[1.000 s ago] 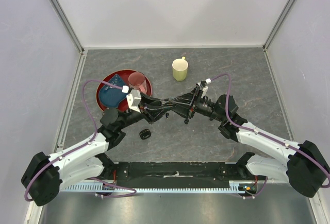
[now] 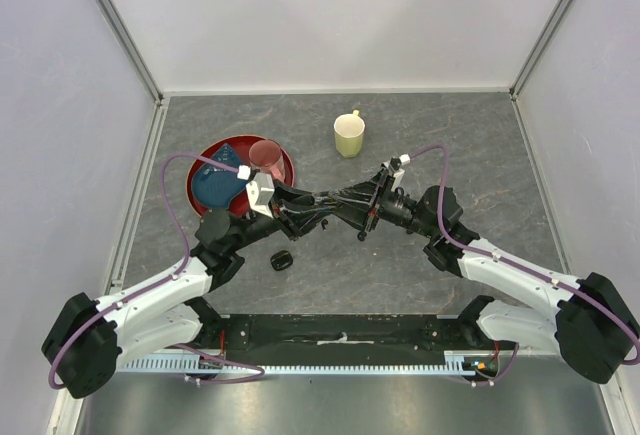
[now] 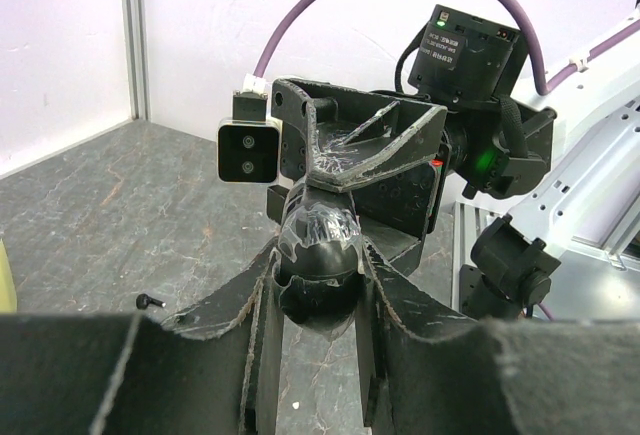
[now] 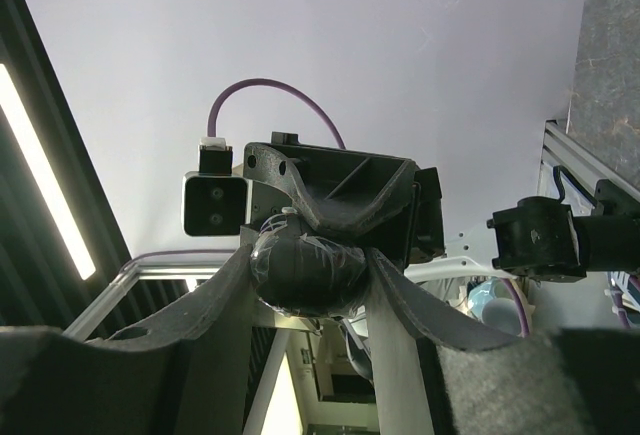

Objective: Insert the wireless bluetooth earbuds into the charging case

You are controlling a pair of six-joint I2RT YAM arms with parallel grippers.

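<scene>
My left gripper and my right gripper meet tip to tip above the middle of the table. In the left wrist view a dark, glossy object is between the left fingertips, which are shut around it; the right wrist view shows a similar dark shape between the right fingertips. The hands hide most of it, so I cannot tell which part each holds. A small black case-like object lies on the table below the left gripper. Small black bits, possibly earbuds, lie under the grippers.
A red tray with a blue dish and a pink cup stands at the back left. A pale yellow mug stands at the back middle. The right part of the grey table is clear.
</scene>
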